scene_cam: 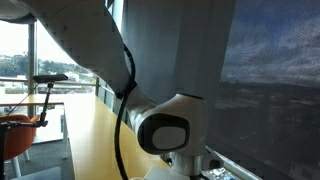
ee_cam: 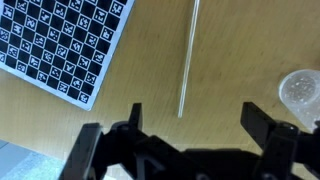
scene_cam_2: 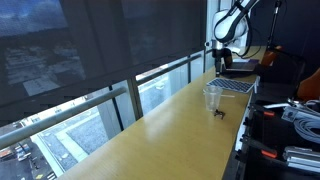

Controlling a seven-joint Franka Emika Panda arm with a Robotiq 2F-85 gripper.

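Observation:
In the wrist view my gripper is open, its dark fingers spread wide with nothing held between them. A thin, pale stick (ee_cam: 188, 62) lies on the wooden table, running from the top edge down to the gap between the fingertips as seen from above. To the right, a clear cup (ee_cam: 301, 94) is partly cut off by the frame's edge; it also appears as a clear cup (scene_cam_2: 212, 98) on the table in exterior view 2. In exterior view 1 the white arm (scene_cam: 165, 125) hides most of the gripper's surroundings, and the fingertips are out of sight.
A black-and-white checkered board (ee_cam: 62, 45) lies left of the stick. Beside the cup is a small dark object (scene_cam_2: 219, 112), too small to identify. The near part of the table (scene_cam_2: 130, 145) is bare. A dark screen (scene_cam_2: 70, 35) lines the window side.

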